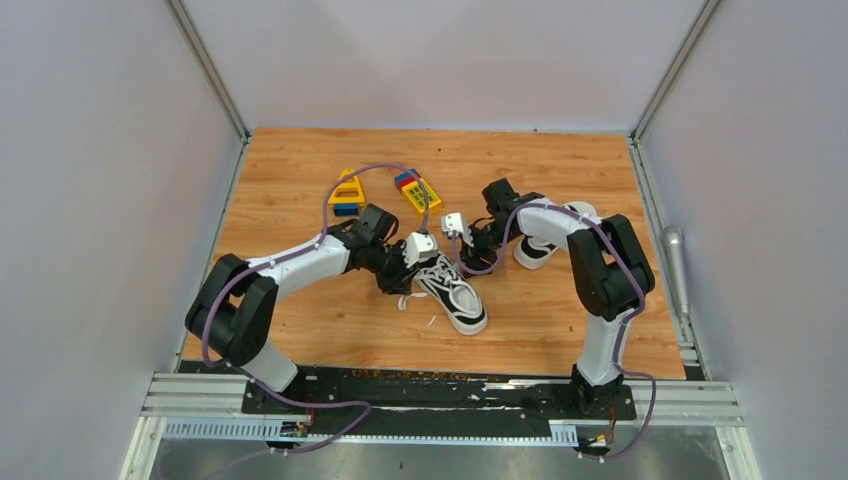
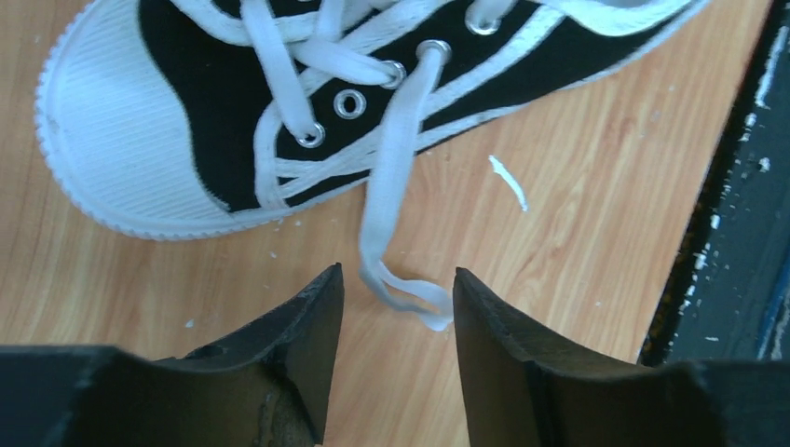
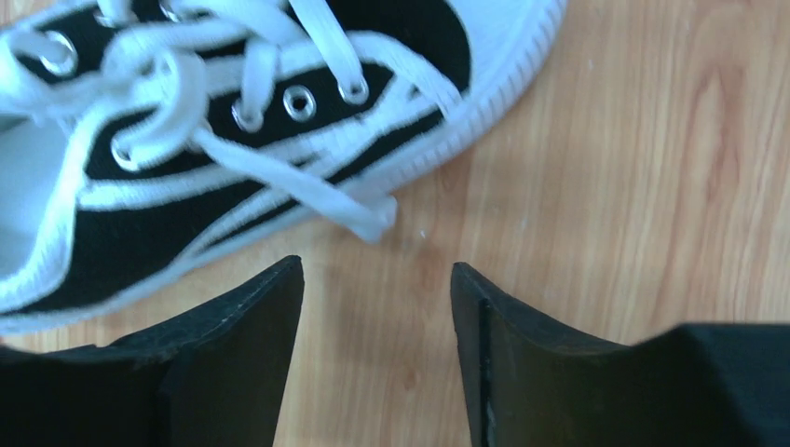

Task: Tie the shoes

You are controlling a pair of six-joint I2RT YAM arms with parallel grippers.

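A black and white sneaker (image 1: 462,300) lies in the middle of the table, partly covered by my left arm in the top view. One white lace end (image 2: 391,177) comes out of an eyelet and trails onto the wood, its tip between the parted fingers of my left gripper. On the shoe's other side, a second lace end (image 3: 307,191) hangs over the sole edge. Its tip is just ahead of my right gripper, which is open with bare wood between its fingers. Neither gripper is clamped on a lace.
Another sneaker (image 1: 533,252) sits partly hidden beneath my right arm. A yellow triangular block (image 1: 347,187) and a yellow block with a grid (image 1: 422,197) lie towards the back. A thin white scrap (image 2: 508,182) rests on the wood near the shoe.
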